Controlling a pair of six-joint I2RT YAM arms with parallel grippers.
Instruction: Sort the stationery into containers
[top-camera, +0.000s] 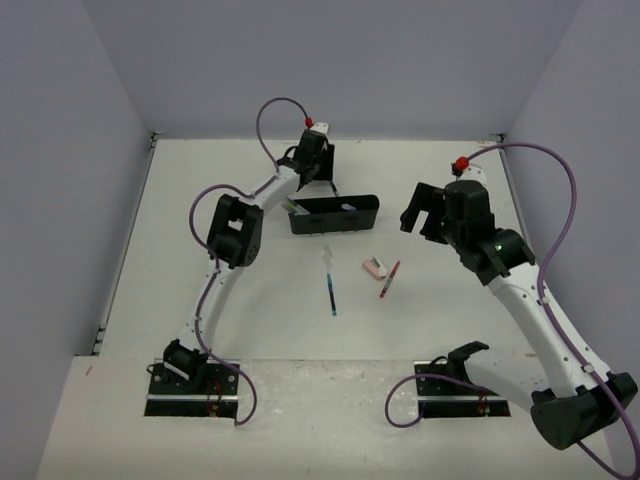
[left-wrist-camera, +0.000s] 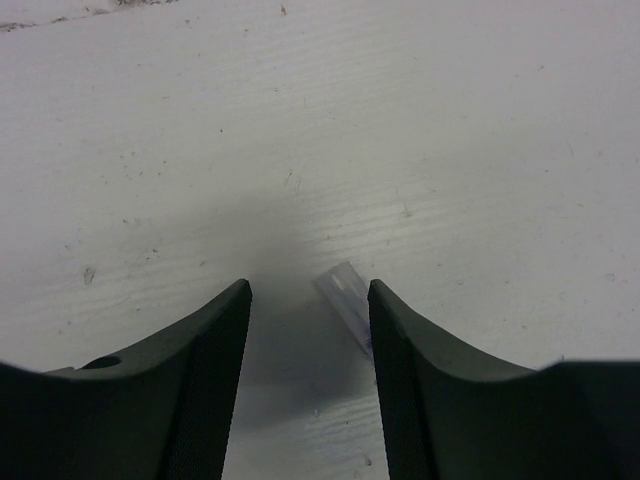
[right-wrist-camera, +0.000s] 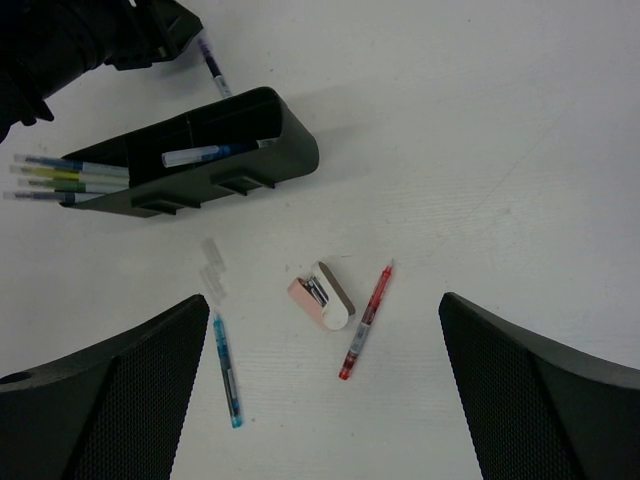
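Observation:
A black two-part container (top-camera: 333, 222) stands at the back middle. Its left part holds several pens (right-wrist-camera: 85, 183); a pale marker (right-wrist-camera: 203, 155) lies in its right part. Behind it, a dark pen with a clear end (right-wrist-camera: 214, 70) lies on the table. My left gripper is low over that pen, open, with the clear pen end (left-wrist-camera: 345, 290) showing between the fingers near the right one. Further right, my right gripper hangs open and empty above the table. In front of the container lie a blue pen (top-camera: 332, 294), a red pen (top-camera: 389, 279) and a pink-and-white item (top-camera: 375, 267).
Just beyond the blue pen there is a faint clear piece (right-wrist-camera: 214, 265), hard to make out. My left arm (top-camera: 240, 225) reaches past the container's left end. The table (top-camera: 180, 290) is clear on the left and at the front.

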